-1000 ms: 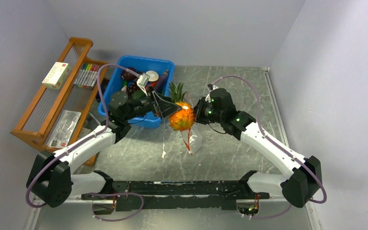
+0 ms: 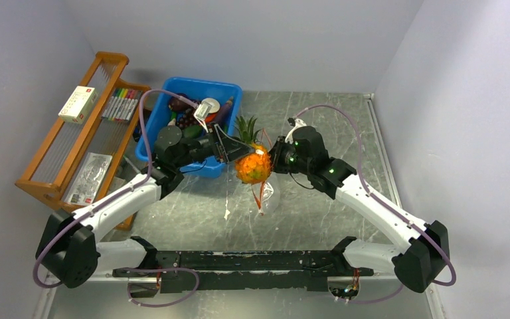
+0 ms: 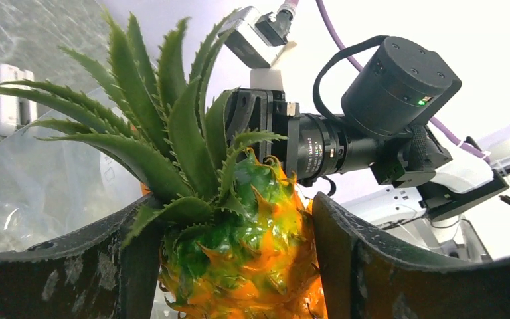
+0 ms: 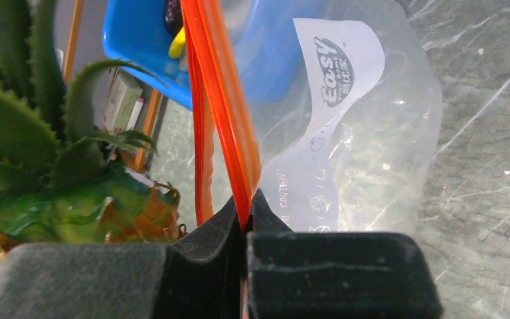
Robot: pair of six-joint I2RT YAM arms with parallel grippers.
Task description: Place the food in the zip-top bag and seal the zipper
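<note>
A toy pineapple (image 3: 252, 256), orange and green with spiky leaves, hangs in the air between the fingers of my left gripper, which press on both its sides. My right gripper is shut on the orange zipper edge (image 4: 229, 126) of the clear zip top bag (image 4: 388, 143). The bag hangs down from there, its two orange strips slightly apart in the right wrist view. Seen from above, the pineapple (image 2: 253, 166) covers much of the bag and sits close beside the right fingers. In the right wrist view it is left of the zipper, outside the bag.
A blue bin (image 2: 207, 85) with several other play foods stands behind the left arm. To its left is a wooden rack (image 2: 48, 171) holding a white box (image 2: 78, 105) and pens. The grey marbled table (image 2: 325, 226) is clear at front and right.
The left arm moved slightly. The right arm and the hanging bag shifted only a little.
</note>
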